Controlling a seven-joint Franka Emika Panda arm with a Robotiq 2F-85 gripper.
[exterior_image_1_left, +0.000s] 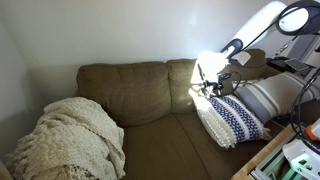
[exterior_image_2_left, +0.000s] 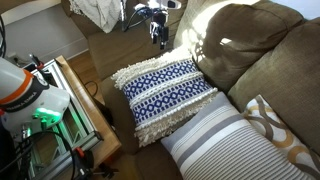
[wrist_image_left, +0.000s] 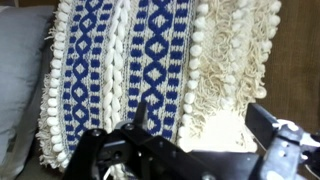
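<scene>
A white cushion with blue woven bands and a fringe (exterior_image_1_left: 229, 120) leans on the sofa in exterior view 1. The same fringed cushion (exterior_image_2_left: 165, 92) lies beside a striped one in exterior view 2. My gripper (exterior_image_1_left: 211, 90) is over its upper left end, near the sofa back. From the other side, the gripper (exterior_image_2_left: 160, 40) appears just beyond the fringe. In the wrist view the open gripper has its fingers spread, with the cushion's patterned face and fringe (wrist_image_left: 235, 60) behind them. Whether they touch the cushion I cannot tell.
A grey striped cushion (exterior_image_2_left: 235, 145) and a patterned one (exterior_image_2_left: 275, 130) lie alongside. A cream knitted blanket (exterior_image_1_left: 70, 142) covers the sofa's left end. The middle seat (exterior_image_1_left: 160, 145) is bare. A wooden table edge (exterior_image_2_left: 85, 105) runs along the front by the robot's base.
</scene>
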